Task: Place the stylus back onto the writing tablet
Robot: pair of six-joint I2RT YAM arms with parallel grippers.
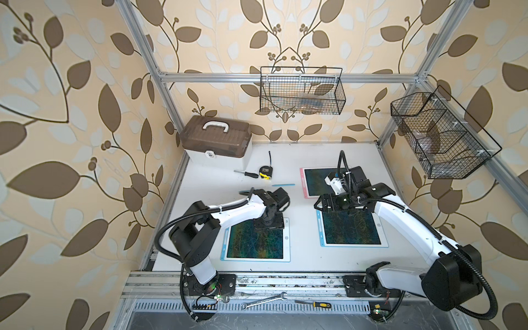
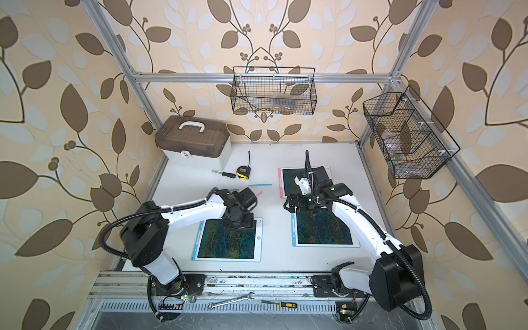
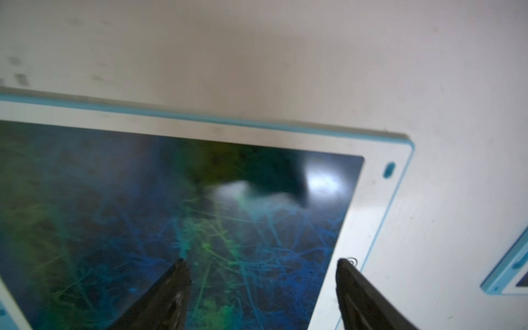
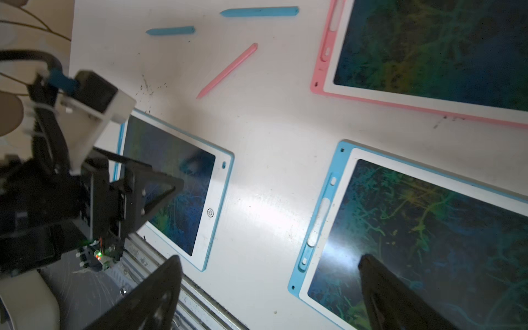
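Note:
Three tablets lie on the table: a left blue one point(image 4: 167, 181), a right blue one point(image 4: 418, 242) and a pink-rimmed one point(image 4: 418, 49). Two blue styluses point(image 4: 258, 11) point(image 4: 169, 30) and a pink stylus point(image 4: 227, 70) lie loose behind the left tablet. My left gripper hangs over the left tablet, fingers apart, nothing between them. My right gripper stands open and empty above the table by the right tablet, whose side slot shows in the right wrist view.
A lidded toolbox point(image 1: 217, 140), screwdriver point(image 1: 250, 175) and tape measure point(image 1: 265, 172) sit at the back left. Wire baskets point(image 1: 302, 93) hang on the frame. Bare table lies between the tablets.

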